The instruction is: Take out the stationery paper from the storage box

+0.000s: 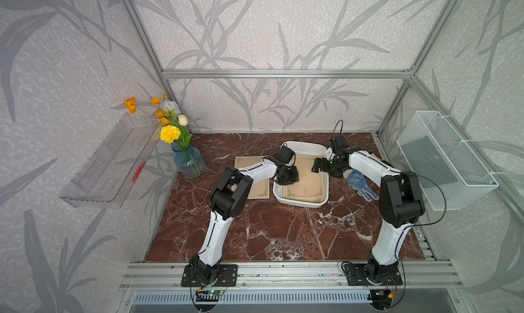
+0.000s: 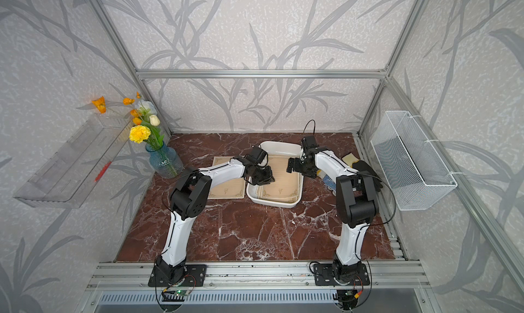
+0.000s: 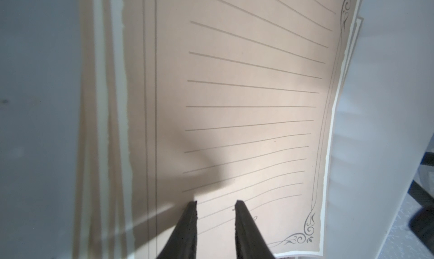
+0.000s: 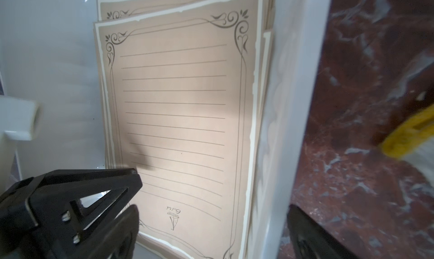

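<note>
Several sheets of tan lined stationery paper [image 4: 180,87] lie in a loose stack in the white storage box [image 1: 303,204] at mid-table. More tan paper [image 1: 259,190] lies flat on the table against the box's left side. In the left wrist view my left gripper is over the top sheet, its two fingertips a little apart with only paper showing beyond them; whether they touch it I cannot tell. My right gripper stands open over the box's right wall, one finger on each side of it in that view.
A blue vase of flowers [image 1: 188,161] stands at the back left. Blue gloves [image 1: 360,185] lie right of the box. A clear tray [image 1: 103,165] and a white mesh basket [image 1: 447,163] hang at the sides. The front table area is clear.
</note>
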